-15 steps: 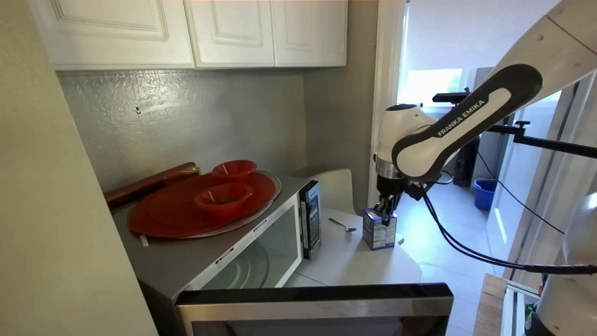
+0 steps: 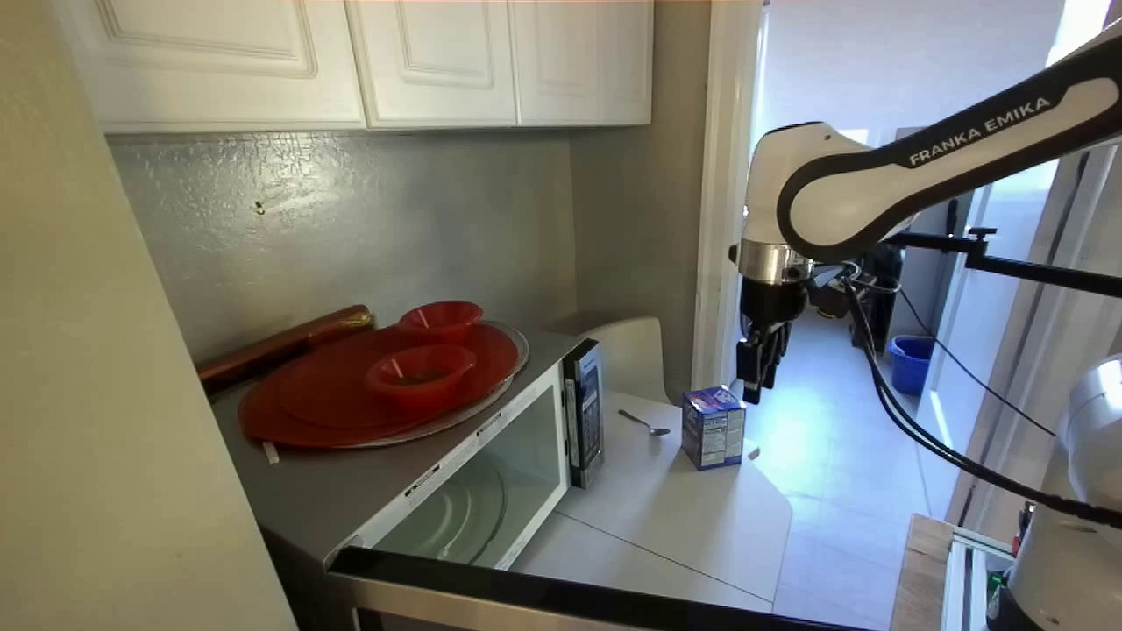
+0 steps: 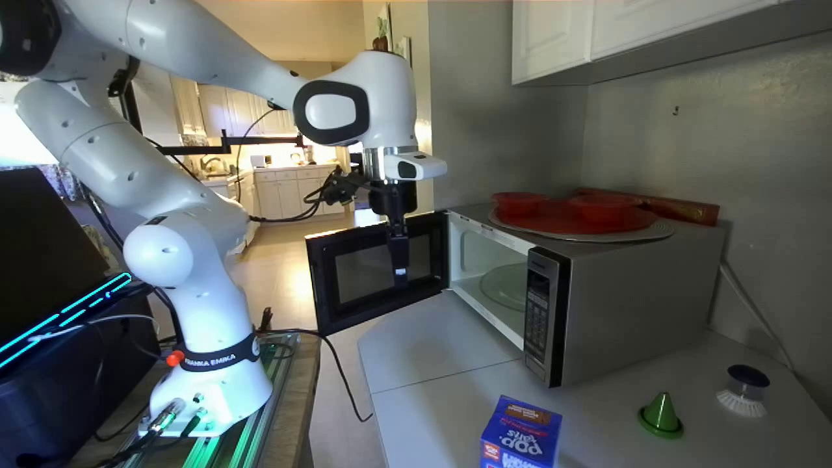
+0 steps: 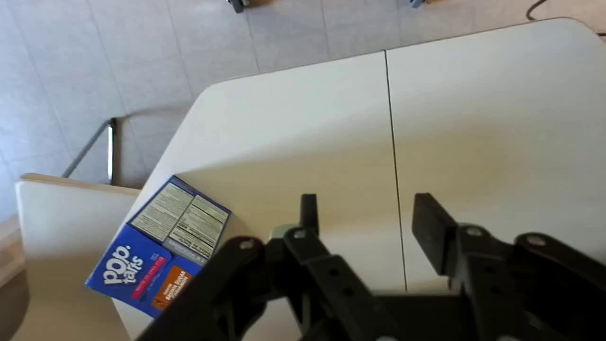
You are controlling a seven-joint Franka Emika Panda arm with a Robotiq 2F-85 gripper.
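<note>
My gripper stands open, its fingers (image 4: 309,211) apart with bare white table below the gap. In the second exterior view, the gripper (image 3: 400,273) hangs in front of the microwave door (image 3: 321,292), which is swung wide; whether they touch cannot be told. The grey microwave (image 3: 639,304) shows a lit, empty-looking cavity with a glass turntable (image 3: 503,287). On the white table, a blue Pop-Tarts box (image 3: 520,429) sits upright near the control panel side. From the first exterior view, my gripper (image 2: 759,387) appears higher than the box (image 2: 713,431).
Red bowls (image 2: 421,379) and a red tray (image 2: 305,394) lie on top of the microwave. A spoon (image 2: 658,431), a green cone (image 3: 661,413) and a brush (image 3: 743,390) are on the table. The table's near half (image 4: 483,142) is clear. A chair (image 4: 62,227) stands beside it.
The microwave door has swung farther open, away from the cavity. My gripper has risen and shifted right in the first exterior view. The box and spoon have stayed put.
</note>
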